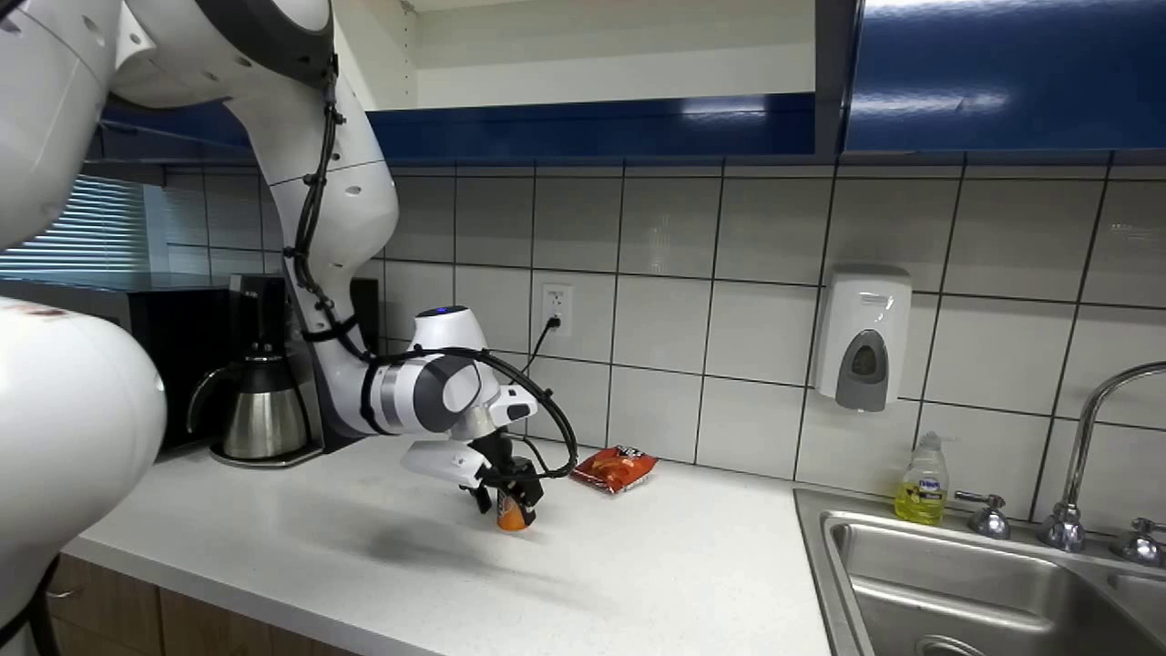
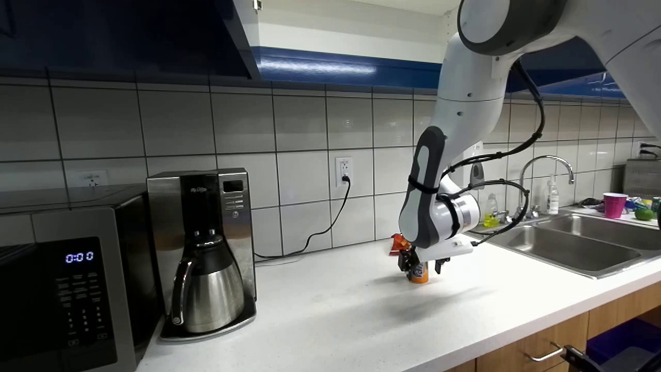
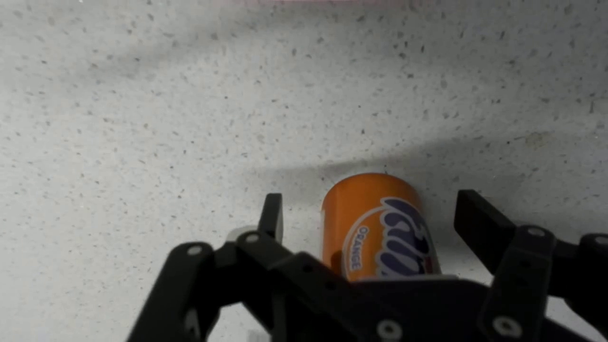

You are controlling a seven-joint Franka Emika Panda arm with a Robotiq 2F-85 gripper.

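Note:
An orange soda can (image 3: 365, 222) with purple lettering stands on the white counter, its upper part hidden behind my gripper's body in the wrist view. My gripper is open around it. Bare counter shows between the can and each of the black fingers (image 3: 272, 216), so neither touches it there. From outside, the can (image 1: 511, 516) appears upright under the gripper (image 1: 506, 509), partly covered by the fingers. The other exterior view also has the can (image 2: 420, 274) resting on the counter between the fingers.
A red snack bag (image 1: 615, 468) lies behind the can near the tiled wall. The coffee maker (image 2: 238, 204) and microwave (image 2: 80, 279) occupy one end of the counter; the sink (image 1: 984, 558) and soap bottle (image 1: 924, 481) are at the other. Counter (image 1: 667, 579) in front is clear.

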